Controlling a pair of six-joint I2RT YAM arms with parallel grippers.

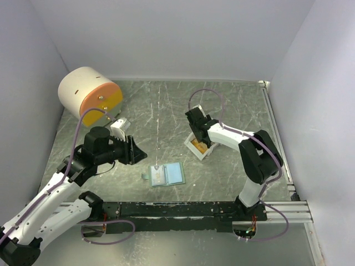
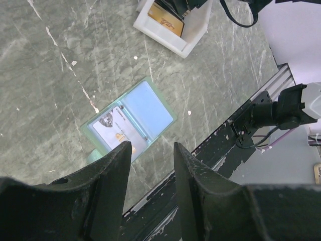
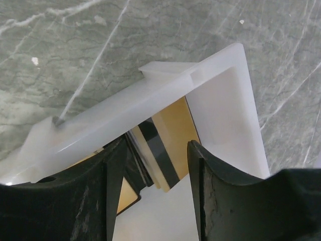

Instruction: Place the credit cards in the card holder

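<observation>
The card holder [image 1: 166, 174] lies unfolded on the table in front; in the left wrist view a white printed card [image 2: 119, 129] sits in its left half, while the pale blue right half [image 2: 148, 107] shows no card. A white tray [image 1: 192, 147] right of centre contains gold-and-black cards [image 3: 168, 143]. My right gripper is open over the tray, its fingertips on either side of a striped gold card, not visibly gripping it. Left and above the holder, my left gripper is open, nothing between its fingers.
A white drum with an orange-and-yellow front [image 1: 89, 94] stands at the back left. The tray's raised wall [image 3: 115, 118] runs close beside the right fingers. Table between the holder and the drum is clear.
</observation>
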